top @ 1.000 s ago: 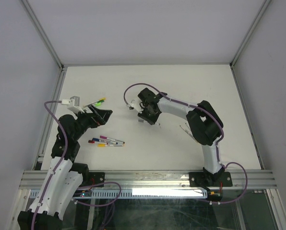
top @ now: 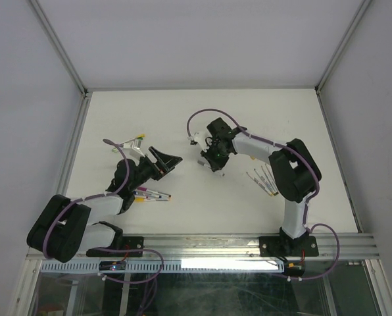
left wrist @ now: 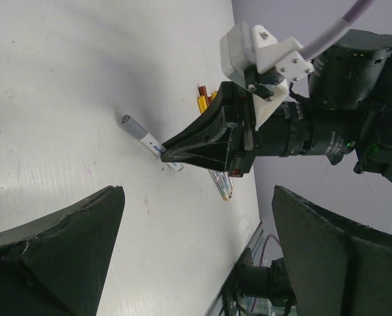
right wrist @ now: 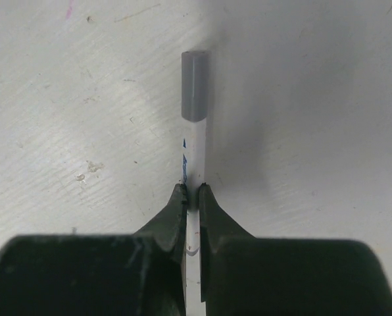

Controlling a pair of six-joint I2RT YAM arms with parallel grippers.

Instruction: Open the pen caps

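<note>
A white pen with a grey cap is gripped at its barrel by my right gripper, which is shut on it. The grey cap is on the pen's far end and points away from the fingers; the white barrel shows between cap and fingertips. From the left wrist view the pen appears low over the table, cap end toward the left; whether it touches is hard to tell. My left gripper is wide open with nothing between its fingers, to the left of the pen's cap end in the top view.
Several coloured markers lie on the table near the left arm, with green and yellow ones behind it. Several thin pens lie under the right arm. The table's front middle is bare.
My left gripper has moved right and slightly forward, toward the table's middle. The right gripper has shifted a little to the right with the pen, which is tilted more than before.
</note>
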